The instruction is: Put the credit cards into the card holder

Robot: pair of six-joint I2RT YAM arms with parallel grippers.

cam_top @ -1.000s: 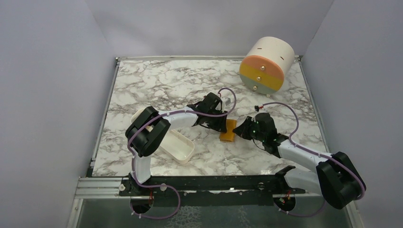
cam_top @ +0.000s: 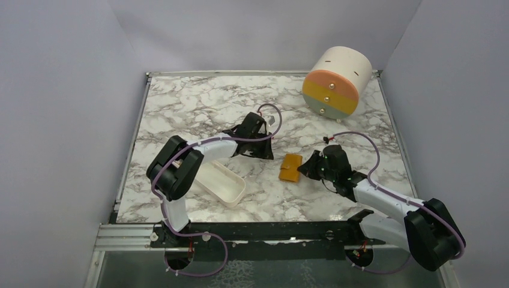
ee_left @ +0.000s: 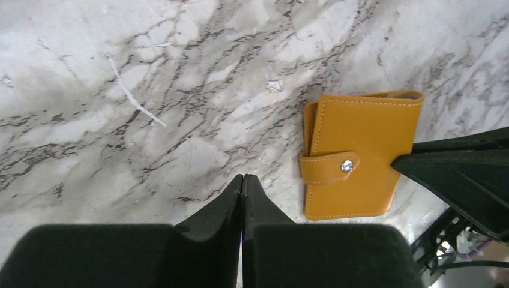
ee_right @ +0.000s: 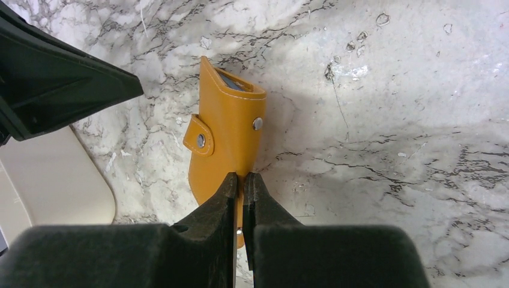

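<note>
The orange card holder (cam_top: 289,167) is held up on edge, its strap (ee_left: 329,167) lying over one face with a metal snap. My right gripper is shut on its side. A bluish-grey card edge (ee_right: 230,81) shows inside the holder's open top; how many cards sit there is hidden. Left of the holder, and apart from it, is my left gripper. Its fingertips are together with nothing visible between them. In the right wrist view, a dark left finger (ee_right: 90,90) points toward the holder.
An elongated white tray (cam_top: 235,193) lies partly under the left arm, its visible part empty. A white cylinder with a striped, coloured face (cam_top: 317,100) stands at the back right. Bare marble table (cam_top: 198,99) stretches across the back left and front middle.
My left gripper was close against the holder and has drawn back to the left. The holder and my right gripper have shifted only slightly toward the front right.
</note>
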